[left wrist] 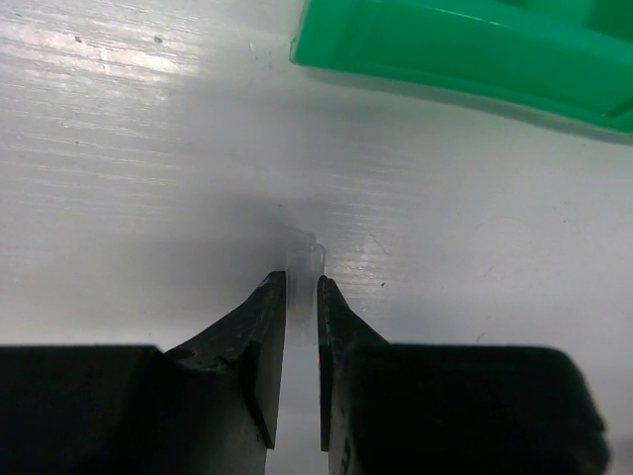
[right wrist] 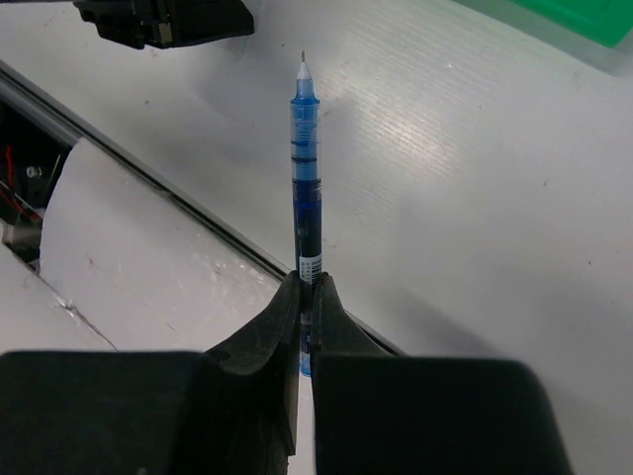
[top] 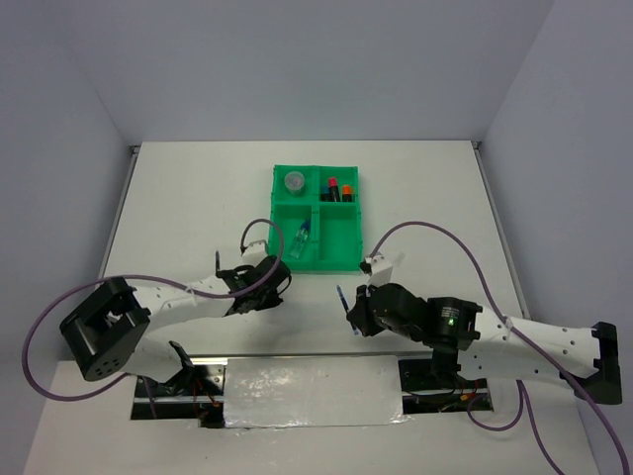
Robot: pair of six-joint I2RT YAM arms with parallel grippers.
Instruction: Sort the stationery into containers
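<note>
My right gripper is shut on a blue pen (right wrist: 308, 188), gripped near one end with its metal tip pointing away from the fingers. In the top view this pen (top: 343, 303) slants in front of the green organizer (top: 340, 265). Over bare table, front-left of the organizer, is my left gripper, its fingers slightly parted. A faint translucent shape shows in and beyond that gap; I cannot tell whether it is a clear object or a reflection. A thin dark item (top: 218, 262) lies left of the organizer.
A clear round item (top: 295, 182) sits in the organizer's back-left compartment, coloured bottles (top: 334, 190) in the back-right one. The front-left one holds a clear bottle with a blue cap (top: 301, 239); the front-right compartment is empty. Table space on both sides is mostly free.
</note>
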